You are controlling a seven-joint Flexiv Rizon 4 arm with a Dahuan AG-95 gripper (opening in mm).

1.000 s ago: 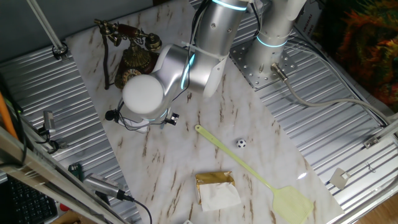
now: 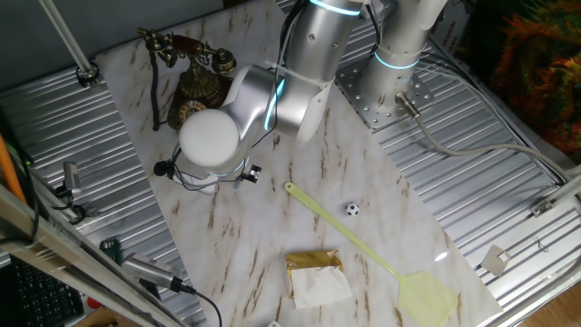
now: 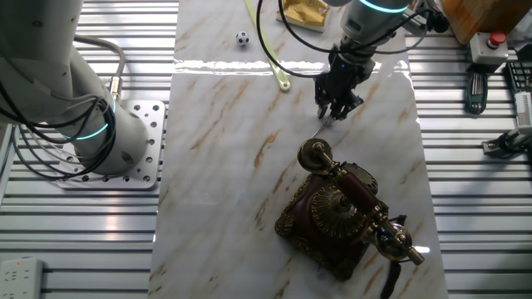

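A vintage telephone, dark red with brass trim [image 3: 332,208], stands on the marble-patterned board, its handset [image 3: 359,193] lying across the cradle. In exterior view 2 my dark gripper [image 3: 333,115] points down just beyond the telephone, near one end of the handset and apart from it in the picture. A thin pale streak shows below the fingertips; what it is cannot be made out. Whether the fingers are apart or closed is too dark and small to tell. Exterior view 1 has the gripper hidden under the white wrist cap [image 2: 210,138], with the telephone [image 2: 198,86] beside it.
A pale green fly swatter [image 2: 428,298] lies diagonally over the board, a small black-and-white ball [image 2: 352,209] beside its handle. Nearby is a gold and white packet [image 2: 318,280]. Loose cables loop around my wrist. Bare board [image 3: 220,208] extends left of the telephone in exterior view 2.
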